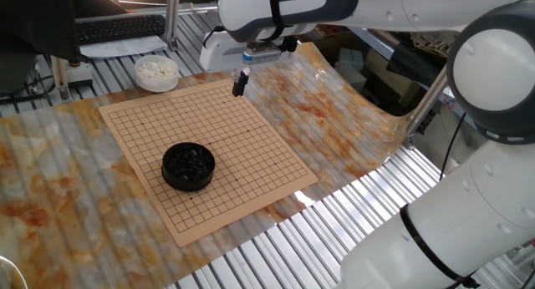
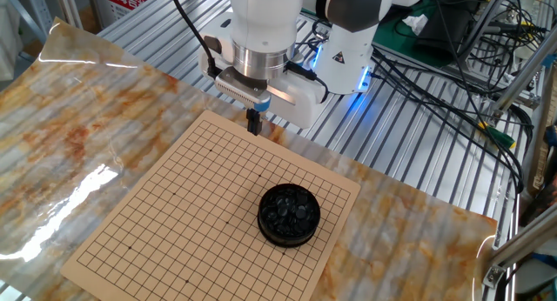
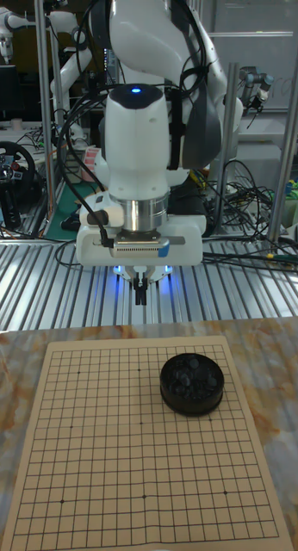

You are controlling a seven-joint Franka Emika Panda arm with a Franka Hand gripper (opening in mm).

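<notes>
A black round bowl point(image 1: 188, 167) filled with black stones stands upright on the tan grid board point(image 1: 259, 159). The same bowl point(image 2: 289, 215) sits toward the board's right side in exterior view 2, and in exterior view 3 the bowl point(image 3: 191, 384) is at the board's far right. My gripper point(image 3: 140, 292) hangs pointing down above the board's edge on the arm's side, apart from the bowl. Its black fingers are close together and look shut, with nothing visible between them; the gripper point(image 2: 253, 122) looks the same in exterior view 2.
A white bowl of white stones point(image 1: 157, 73) stands at the edge of the marbled sheet point(image 1: 58, 180) just off the middle of a board edge. A keyboard point(image 1: 121, 29) lies behind it. Ribbed metal table point(image 1: 334, 226) surrounds the sheet. The rest of the board is bare.
</notes>
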